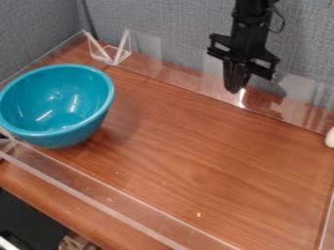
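Note:
A black robot arm hangs at the upper right in the camera view, its gripper [236, 80] pointing down in front of the back wall, near the clear plastic barrier. The gripper looks shut, with nothing visible between its fingers. A teal bowl [55, 105] stands at the left on the wooden surface [196, 176], well apart from the gripper.
A clear plastic brace [109, 51] sits at the back left corner. Clear strips edge the wooden surface along the front left, back and right. A white object [329, 137] is partly visible at the right edge. The middle of the surface is empty.

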